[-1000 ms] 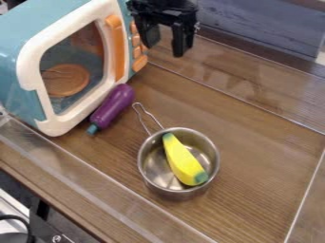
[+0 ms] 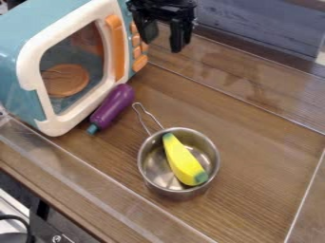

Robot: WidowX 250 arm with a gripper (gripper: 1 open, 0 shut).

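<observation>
My black gripper (image 2: pixel 164 34) hangs at the top centre, beside the upper right of a toy microwave (image 2: pixel 41 38), its two fingers apart with nothing visible between them. A purple toy eggplant (image 2: pixel 112 107) lies on the wooden counter in front of the microwave. Lower in the view, a steel pot (image 2: pixel 162 176) with a wire handle holds a yellow toy banana (image 2: pixel 185 158) with a green tip.
The counter (image 2: pixel 254 142) is bare on the right side, up to a grey-blue wall (image 2: pixel 264 28) at the back. Its front edge runs along the lower left, with dark cables below it.
</observation>
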